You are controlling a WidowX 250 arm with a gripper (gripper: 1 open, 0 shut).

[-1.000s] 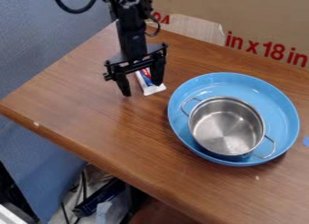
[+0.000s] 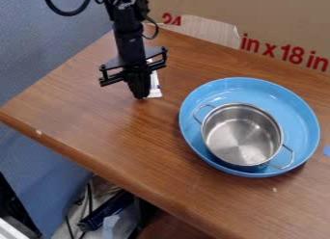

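My black gripper (image 2: 138, 87) is low over the left part of the wooden table, pointing down over a small white packet (image 2: 153, 87) that is partly hidden behind it. Whether its fingers are apart or hold the packet cannot be made out. To the right, a steel pot (image 2: 241, 135) with two handles sits in a blue round plate (image 2: 291, 113).
The wooden table (image 2: 91, 127) is bare at the front left. A cardboard box (image 2: 276, 19) stands along the back, with a pale piece (image 2: 191, 29) before it. A grey-blue surface and assorted items lie beyond the table's left edge, below.
My gripper has shifted slightly and sits a little higher in the view, over the packet, which is now more hidden. The pot and plate have not moved.
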